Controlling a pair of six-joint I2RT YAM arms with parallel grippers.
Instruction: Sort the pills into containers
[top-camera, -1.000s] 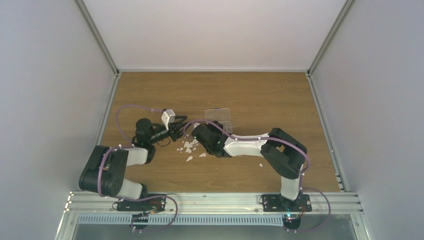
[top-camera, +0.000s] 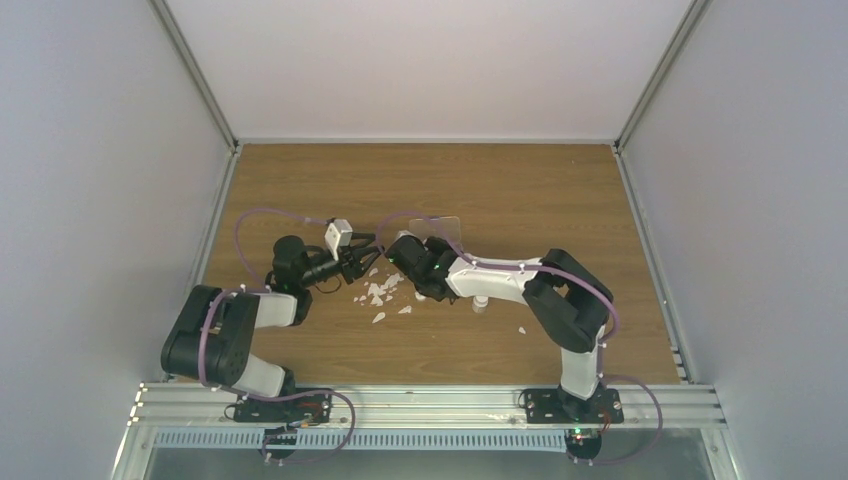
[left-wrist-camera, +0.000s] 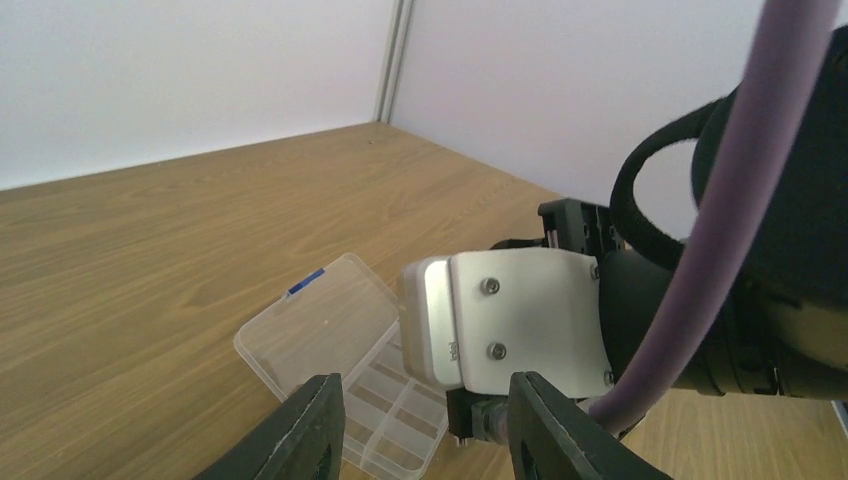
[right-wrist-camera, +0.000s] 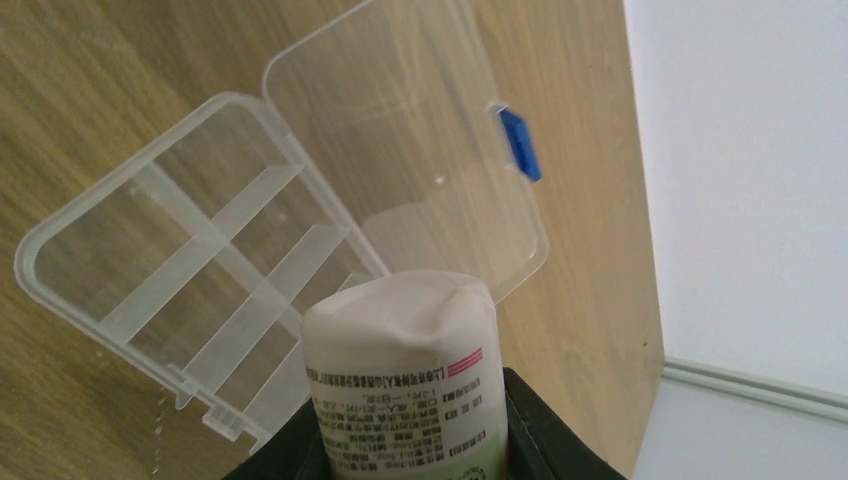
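In the right wrist view my right gripper is shut on a white bottle (right-wrist-camera: 405, 360) with a printed label. The bottle is in front of a clear divided pill box (right-wrist-camera: 130, 165), whose lid with a blue clasp (right-wrist-camera: 520, 145) lies folded open. The compartments in sight look empty; the bottle hides some of them. My left gripper stands open with nothing between its fingers, to the left of the right arm. From the left wrist, the box (left-wrist-camera: 395, 410) is partly covered by the right gripper's white housing (left-wrist-camera: 530, 320).
White scraps (top-camera: 377, 292) lie scattered on the table between the arms. Another small white bottle (top-camera: 480, 303) stands beside the right forearm, and one lone scrap (top-camera: 522, 330) lies farther right. The back of the table is clear.
The right arm has shifted slightly toward the back of the table, uncovering the small white bottle by its forearm and covering more of the box. The left arm has hardly moved.
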